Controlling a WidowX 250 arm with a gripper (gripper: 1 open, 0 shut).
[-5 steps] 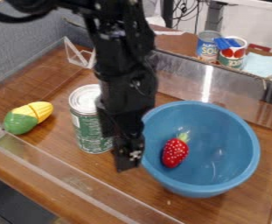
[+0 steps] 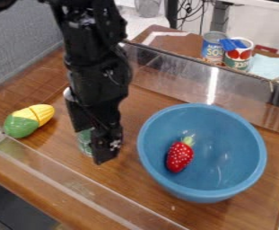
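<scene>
My black gripper point(image 2: 96, 139) reaches down from the top of the camera view to the table's middle-left, open, over a green-labelled can point(image 2: 84, 141) that it mostly hides. A blue bowl point(image 2: 225, 180) sits to its right with a red strawberry point(image 2: 178, 158) inside. A toy corn cob point(image 2: 29, 119) lies to the left.
A clear low barrier point(image 2: 243, 99) runs along the back, with cans point(image 2: 213, 49) and a light blue cloth point(image 2: 271, 68) beyond. A clear rail crosses the front left. Bare wood point(image 2: 57, 180) lies at the front.
The gripper has moved left, away from the bowl and over the green can, which is now mostly hidden behind it. Bowl, strawberry and corn are unmoved.
</scene>
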